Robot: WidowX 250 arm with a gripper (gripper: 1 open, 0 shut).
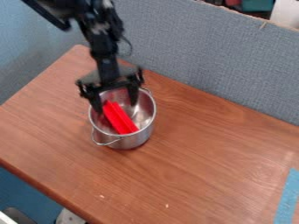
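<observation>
A steel pot (pixel 136 133) with wire handles stands on the wooden table, holding a red elongated object (pixel 118 118) that lies slanted inside it. My black gripper (pixel 114 98) is at the top of the pot, over the upper end of the red object. Its fingers are open; the fingertips are partly blurred and hard to place against the object.
Grey padded walls (pixel 198 61) border the table at the back and left. The wooden table (pixel 216 162) is clear to the right and front. A strip of blue tape (pixel 288 192) is at the right edge.
</observation>
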